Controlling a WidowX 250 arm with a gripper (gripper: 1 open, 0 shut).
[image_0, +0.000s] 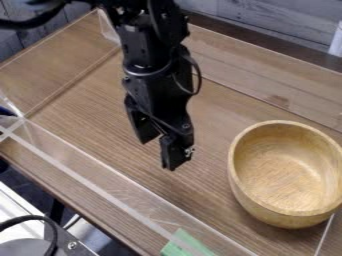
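Observation:
My black gripper (158, 135) hangs in the middle of the view, pointing down over the wooden surface (94, 110). Its two finger parts are dark and seen at an angle, so how far apart they stand is hard to tell. No object shows clearly at its tips. To its right sits a round light wooden bowl (287, 175), which looks empty; the gripper is apart from it.
Clear plastic edging runs along the near left side, with a green tape piece (187, 245) at the bottom. A white cylinder stands at the back right beyond the board. The surface left of and behind the gripper is clear.

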